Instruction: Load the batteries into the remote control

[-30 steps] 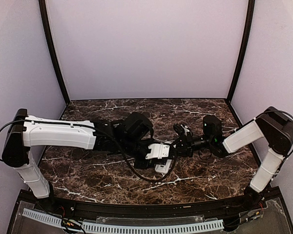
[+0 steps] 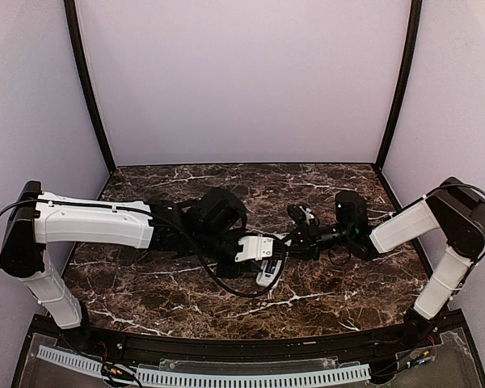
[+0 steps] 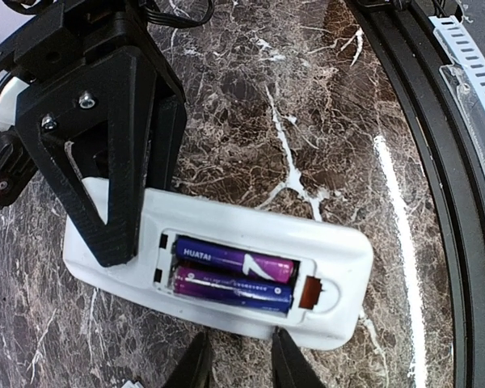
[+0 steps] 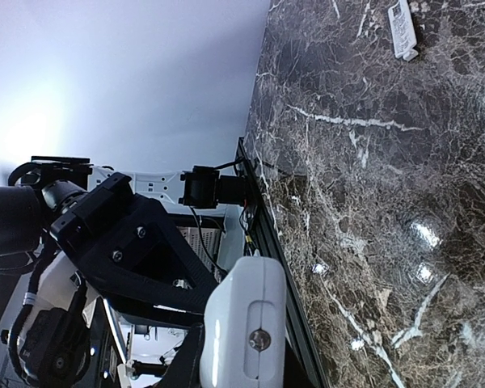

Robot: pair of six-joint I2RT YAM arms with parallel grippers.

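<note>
The white remote is held by my right gripper, shut on one end; in the right wrist view the remote [image 4: 242,323] shows end-on. In its open compartment lie two batteries side by side, an upper purple one marked HUATAI [image 3: 218,257] and a lower purple-blue one [image 3: 226,287]. My left gripper is at the compartment's lower side, its fingertips part open with nothing seen between them. In the top view both grippers meet at the remote [image 2: 267,275], partly hidden by the left arm.
A small white piece [image 4: 402,31], probably a cover, lies on the marble table top [image 4: 372,178] apart from the grippers. The table's front rail [image 2: 250,347] runs below the arms. The back of the table is clear.
My left gripper has shifted slightly left in the top view, showing a little more of the remote. The right arm looks unchanged.
</note>
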